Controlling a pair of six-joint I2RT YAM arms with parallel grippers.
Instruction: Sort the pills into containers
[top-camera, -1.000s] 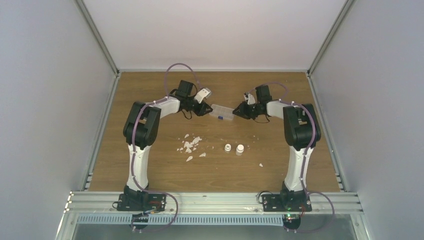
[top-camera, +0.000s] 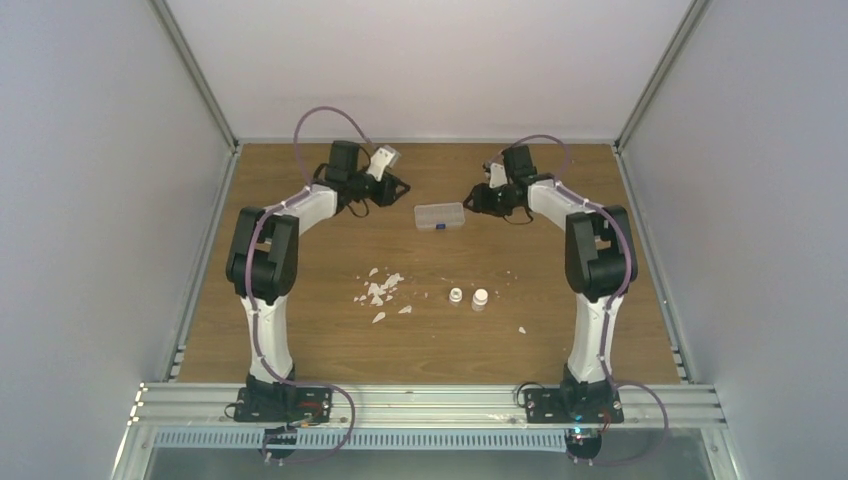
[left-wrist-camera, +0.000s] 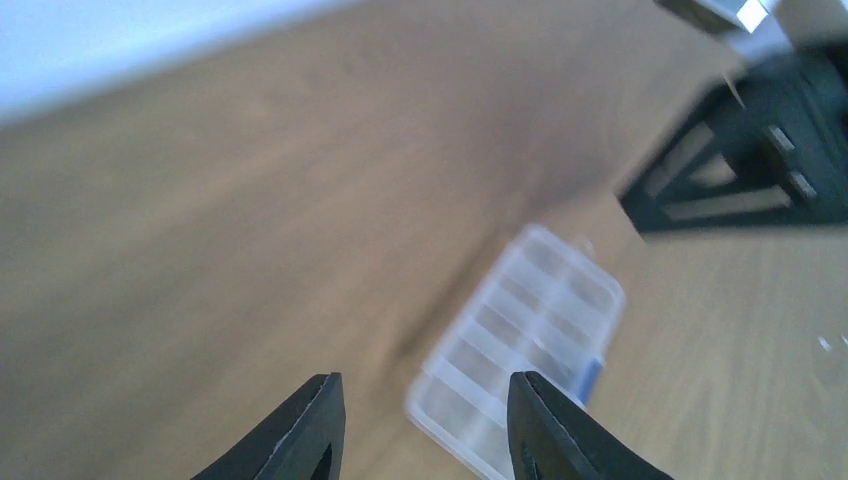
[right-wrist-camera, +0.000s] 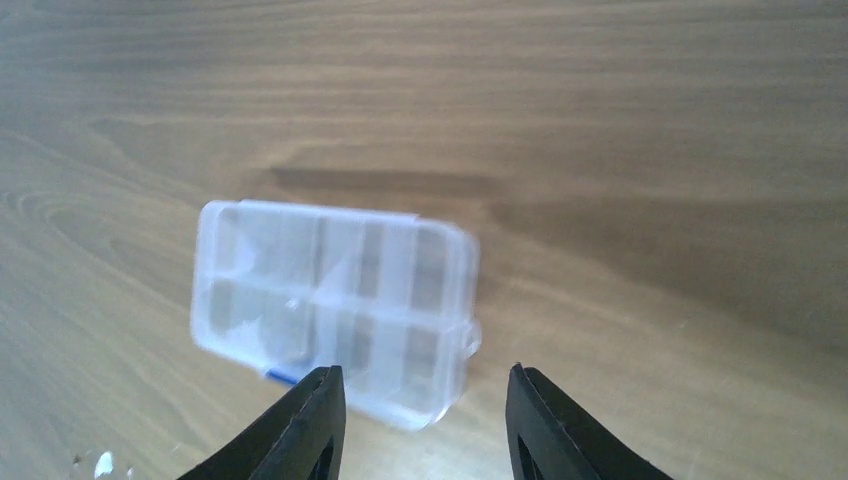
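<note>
A clear compartment box (top-camera: 432, 215) with a blue latch lies level on the table between the two arms. Over its left side, a short way off, my left gripper (top-camera: 405, 190) is open and empty. My right gripper (top-camera: 468, 203) is open beside the box's right end. In the right wrist view the box (right-wrist-camera: 335, 300) sits beyond the fingers (right-wrist-camera: 322, 425), apart from them; a few pale specks lie in the table's lower left there. From the left wrist the box (left-wrist-camera: 520, 345) is blurred. Two small bottles, one (top-camera: 456, 296) a taller white-capped one (top-camera: 480, 297), stand nearer the front.
White flat pieces (top-camera: 380, 290) are scattered on the table left of the bottles. Another pale piece (top-camera: 522, 330) lies front right. The table's front middle is otherwise clear.
The box has turned from tilted to straight along the table. My left gripper has moved away from it to the left and back. The right one moved back a little.
</note>
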